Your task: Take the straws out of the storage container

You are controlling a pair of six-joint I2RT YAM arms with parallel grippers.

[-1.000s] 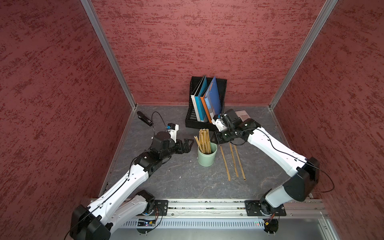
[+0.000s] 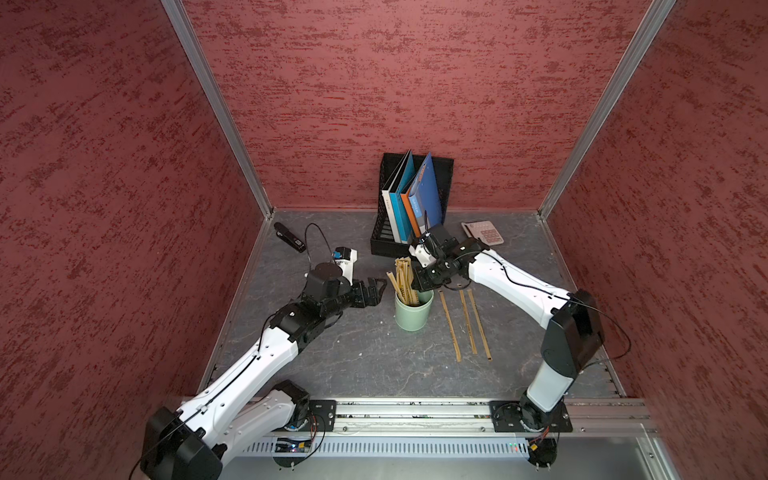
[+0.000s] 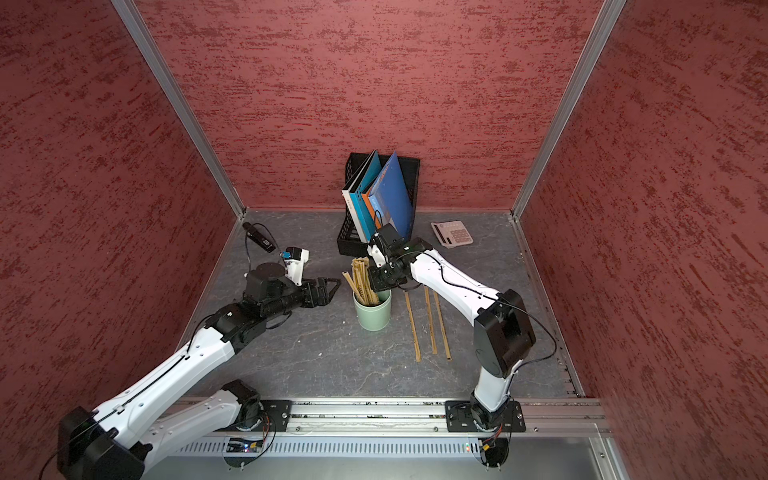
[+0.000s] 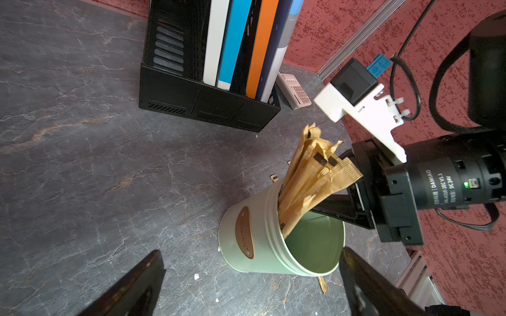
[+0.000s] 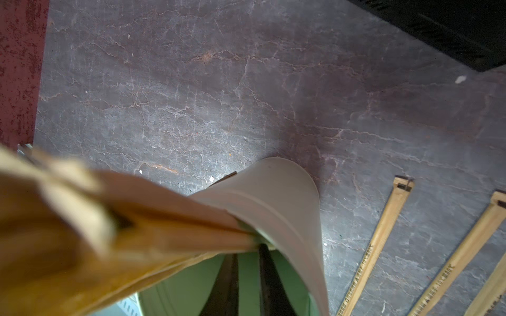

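Note:
A green storage container (image 2: pixel 413 318) stands mid-table, holding a bundle of paper-wrapped straws (image 4: pixel 308 176) leaning to one side. My right gripper reaches down inside the container beside the bundle, its fingers part open; whether they touch a straw I cannot tell. My left gripper (image 2: pixel 369 291) hangs open just left of the container, empty. Three loose straws (image 3: pixel 432 320) lie on the table to the container's right.
A black file rack (image 4: pixel 205 105) with folders stands at the back, a pink calculator (image 3: pixel 452 233) to its right and a black object (image 2: pixel 289 237) at back left. The table's front middle is clear.
My right arm has moved leftward, bringing its gripper over and into the container beside the straws. The left arm has stayed where it was.

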